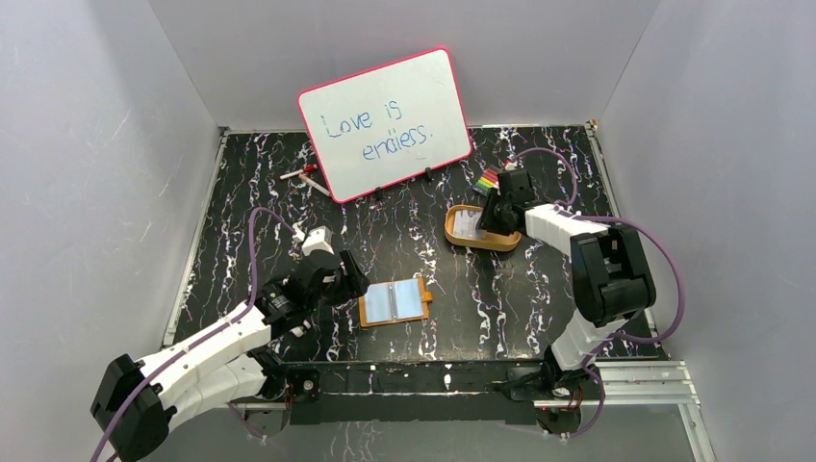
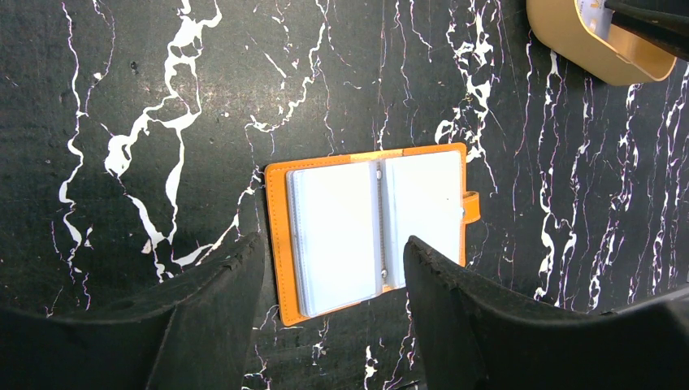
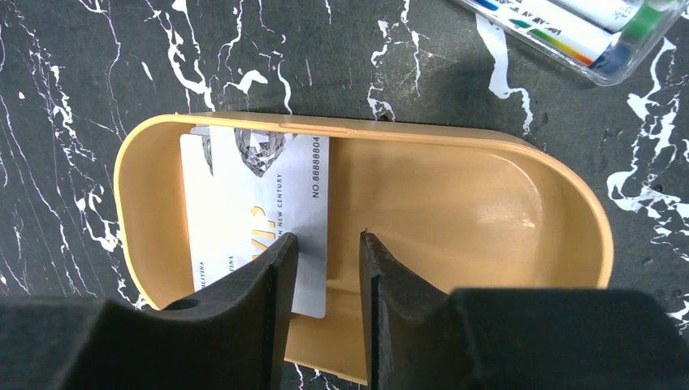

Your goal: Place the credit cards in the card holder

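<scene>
White credit cards lie overlapped at the left end of an oval tan tray, diamond pictures at their upper edge. Above them is my right gripper, its fingers apart; one finger overlaps the card's face and the other is over bare tray floor. Contact with the cards cannot be judged. On the table the orange card holder lies spread open, clear sleeves on both sides of its ring spine. My left gripper hovers over the holder's near side, open and empty.
Beyond the tray is a clear case of coloured markers. A whiteboard with writing stands at the back, loose pens by its left corner. Between holder and tray the dark marbled table is free.
</scene>
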